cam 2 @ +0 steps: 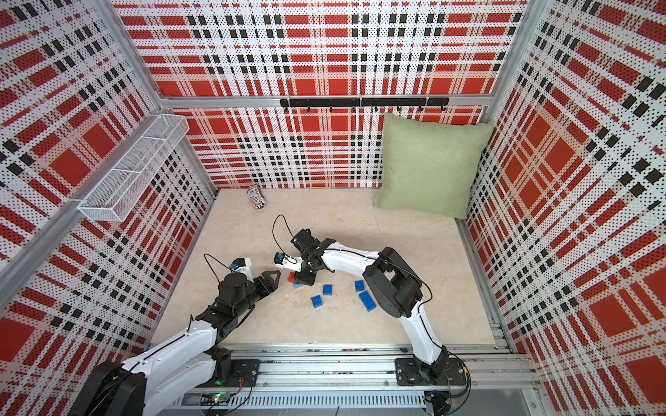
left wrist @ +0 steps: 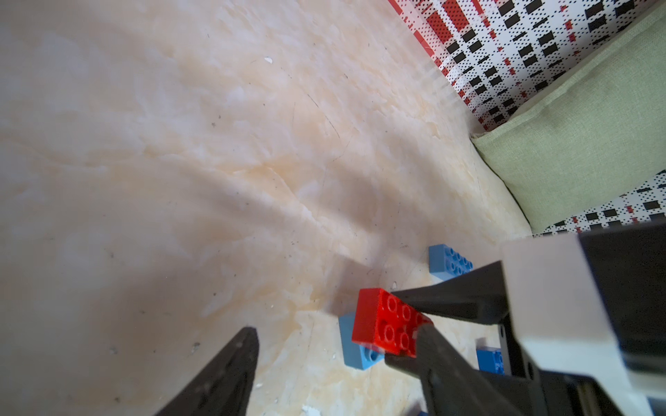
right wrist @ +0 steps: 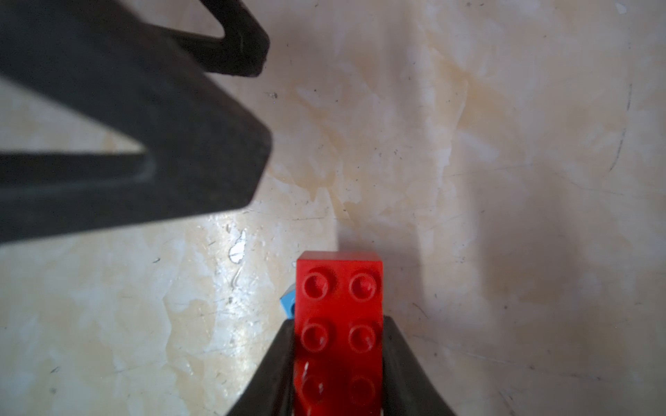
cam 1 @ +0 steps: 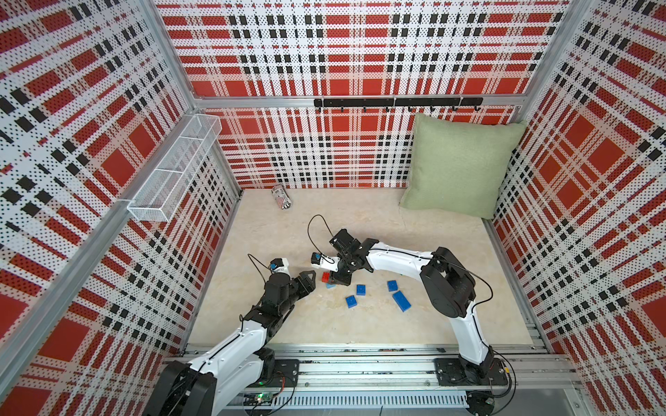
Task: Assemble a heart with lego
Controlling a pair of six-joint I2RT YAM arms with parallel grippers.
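A red brick [right wrist: 338,305], studs showing, is gripped between the fingers of my right gripper. In the left wrist view that same red brick [left wrist: 388,322] juts from the right fingers toward the left side. Just under it a light blue brick [left wrist: 357,346] shows, mostly covered; whether the two touch I cannot tell. My left gripper stands part open with nothing between its fingers, close to the red brick's free end. Several darker blue bricks lie loose on the table, among them a small one [cam 1: 360,289] and a long one [cam 1: 401,301].
More blue bricks [cam 1: 351,301] lie right of the grippers. A can [cam 1: 281,197] rests at the back left, and a green cushion [cam 1: 461,166] leans at the back right. The table [cam 1: 242,242] is bare at the left and back except for the can and the cushion.
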